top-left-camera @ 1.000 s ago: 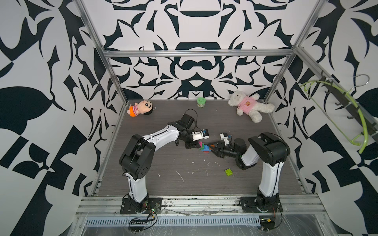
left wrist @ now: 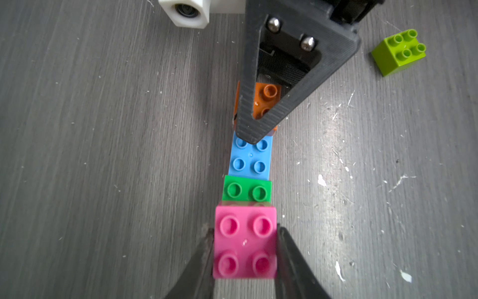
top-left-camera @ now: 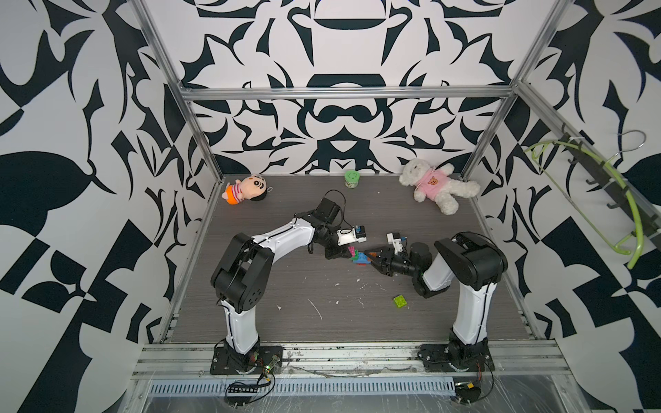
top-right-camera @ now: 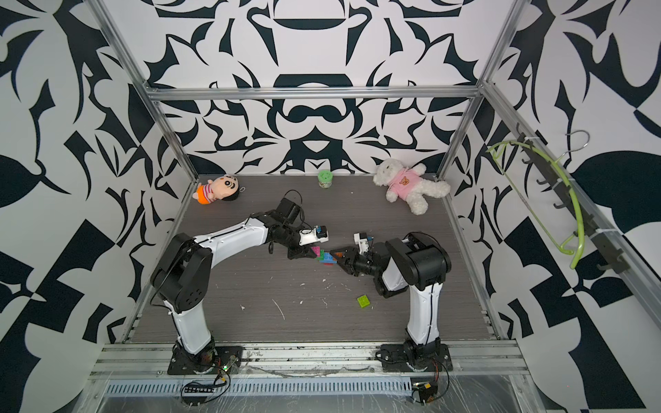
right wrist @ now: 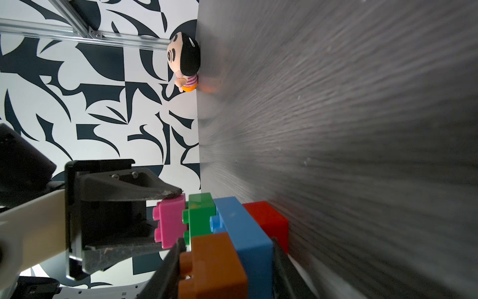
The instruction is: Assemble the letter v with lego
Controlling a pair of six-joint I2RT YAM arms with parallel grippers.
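Observation:
A row of joined bricks lies low over the middle of the table between my grippers. My left gripper is shut on the pink brick (left wrist: 244, 244) at one end, which sits against the green brick (left wrist: 247, 187). A long blue brick follows, with a red brick (right wrist: 265, 219) under it in the right wrist view. My right gripper is shut around the other end, where an orange brick (right wrist: 216, 264) sits on the blue one.
A lime brick (left wrist: 398, 52) lies apart toward the front. A doll (top-left-camera: 244, 189), a green jar (top-left-camera: 351, 178) and a teddy bear (top-left-camera: 438, 186) sit along the back. The front left of the table is clear.
My left arm and gripper have shifted very slightly. The right arm and the bricks show no clear movement.

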